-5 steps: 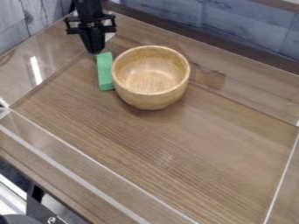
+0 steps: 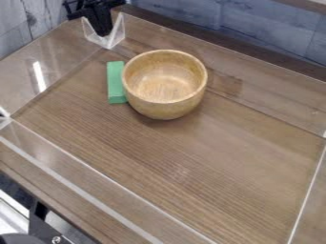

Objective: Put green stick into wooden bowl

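The green stick (image 2: 116, 82) lies flat on the wooden table, pointing away from the camera, close along the left side of the wooden bowl (image 2: 166, 107). That bowl stands upright, and its inside looks empty. At the top left, beyond the far end of the stick, is my gripper (image 2: 105, 34), with dark parts above and pale, clear-looking fingers. It is apart from both the stick and the bowl. The fingers stand close together.
The wooden table (image 2: 204, 181) is bare in front of the bowl and to its right. Its left edge runs along a pale, glossy border (image 2: 51, 157). A grey-blue surface lies behind the far right edge. A dark bracket with a bolt and a round device sit at the bottom left.
My gripper has drawn back from near the stick's far end, upward and toward the top edge of the view. The stick has shifted slightly toward the camera, and the bowl lies where it was.
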